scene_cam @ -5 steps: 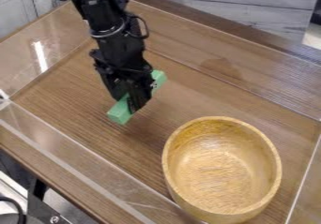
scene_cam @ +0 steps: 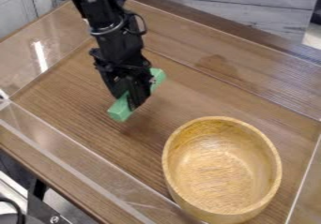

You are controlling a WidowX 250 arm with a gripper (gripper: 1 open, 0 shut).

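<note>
My black gripper [scene_cam: 133, 90] hangs over the middle-left of the wooden tray, shut on a green object [scene_cam: 119, 110] that angles from lower left to upper right behind the fingers. Its middle is hidden by the gripper, so its exact shape is hard to tell.
A large pale yellow bowl [scene_cam: 222, 169] stands at the lower right of the wooden surface [scene_cam: 226, 68]. The back and right-middle of the surface are clear. Raised edges run along the left and back.
Over the last second the gripper and green object have shifted very slightly. The bowl looks unmoved.
</note>
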